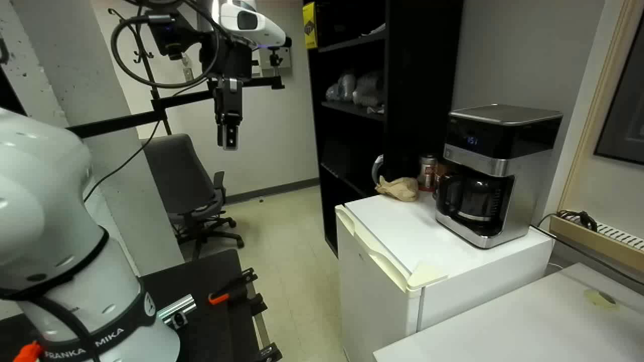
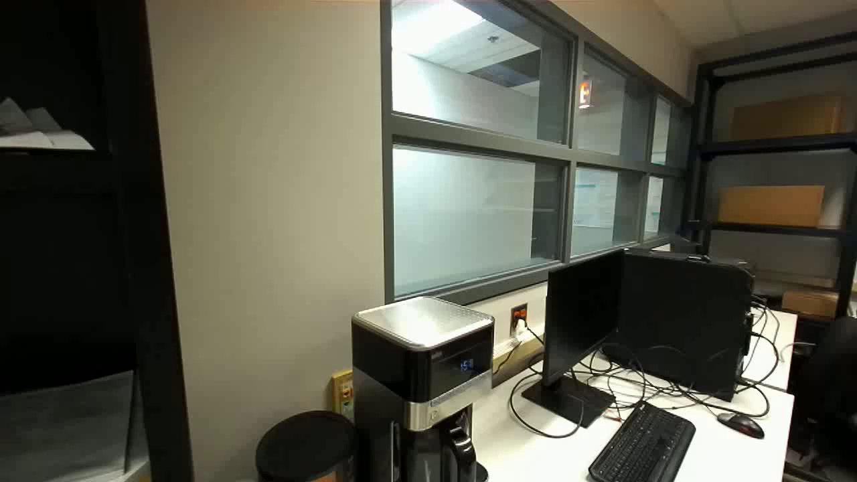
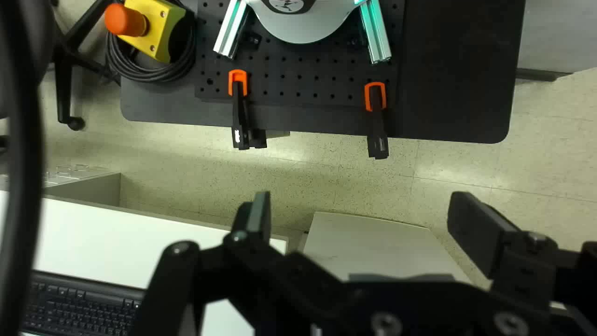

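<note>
My gripper is open in the wrist view, its two fingers set wide apart with the floor, a white desk and a white fridge below them. In exterior view 1 the gripper (image 1: 229, 138) hangs in the air at the upper left, pointing down and clear of every surface. To its right, a black and steel coffee maker (image 1: 504, 136) stands on the white mini fridge (image 1: 386, 220), with a glass carafe (image 1: 477, 196) inside. A tan crumpled bag (image 1: 399, 189) and a small jar (image 1: 427, 173) sit behind it. Exterior view 2 shows the coffee maker (image 2: 422, 361) but not my gripper.
A tall black shelf (image 1: 422, 72) rises behind the fridge. A white desk (image 1: 543, 326) adjoins it, bearing a monitor (image 2: 582, 317) and keyboard (image 2: 643, 446). On my base table (image 3: 456, 84) are orange-tipped clamps (image 3: 376, 120) and an emergency stop (image 3: 126, 20). Open floor lies between.
</note>
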